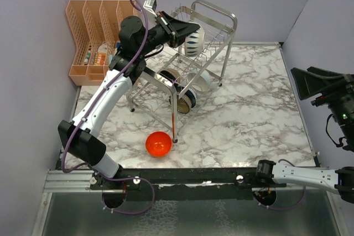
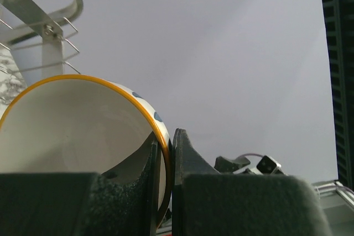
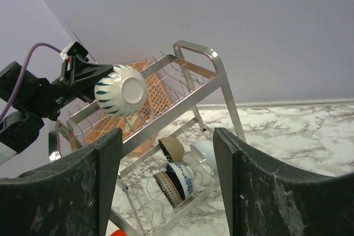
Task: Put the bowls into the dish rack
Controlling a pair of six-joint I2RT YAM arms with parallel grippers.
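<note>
My left gripper is shut on a white bowl with blue pattern, held sideways by its rim above the upper tier of the metal dish rack; the left wrist view shows its yellow rim between the fingers, and the right wrist view shows its underside. Several bowls stand on the lower tier. A red bowl sits on the counter in front of the rack. My right gripper is open at the right, with nothing between its fingers.
An orange slotted cutlery holder stands at the back left. The marble counter is clear to the right of the rack. Walls bound the workspace at back and sides.
</note>
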